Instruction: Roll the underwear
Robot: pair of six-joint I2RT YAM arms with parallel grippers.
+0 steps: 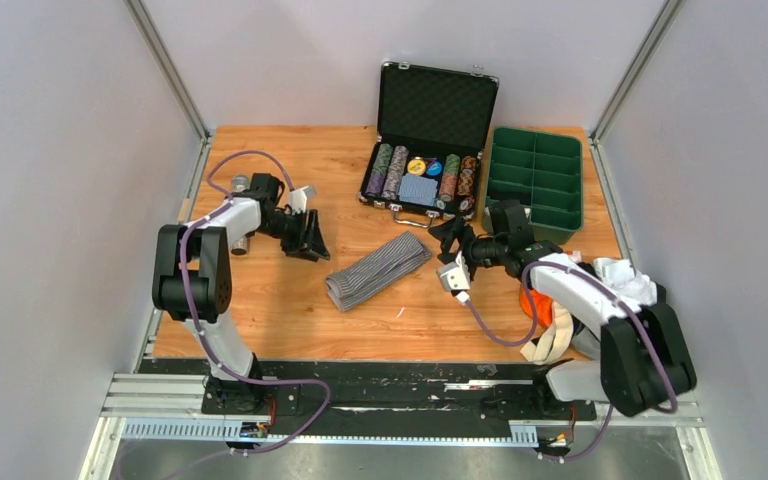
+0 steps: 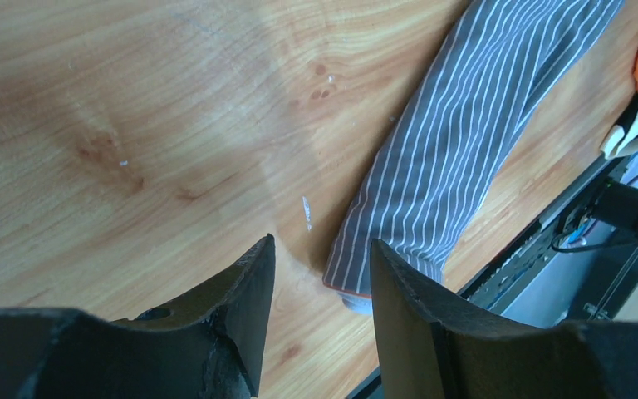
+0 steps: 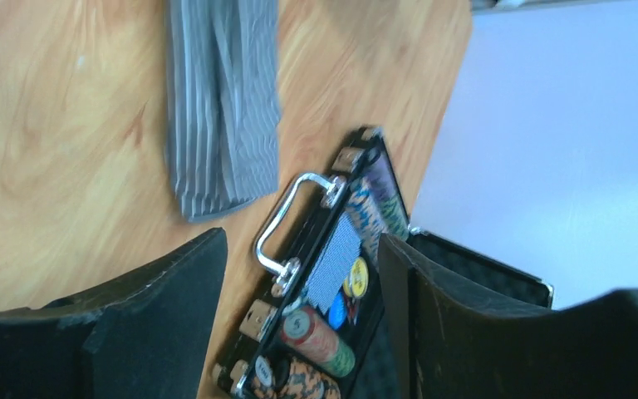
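Note:
The grey striped underwear lies as a long folded strip, slanting across the middle of the wooden table, its right end farther back. In the left wrist view the striped cloth runs from near the fingertips toward the upper right. My left gripper hovers just off its left end, fingers part open and nothing between the fingers. My right gripper stands open beside its right end. In the right wrist view the folded cloth lies beyond the fingers, with a lengthwise crease, apart from them.
An open black case of poker chips stands at the back, its metal handle close to the cloth. Right of it is a green divided box. Loose clothes lie at the right edge. Table space is clear at front centre.

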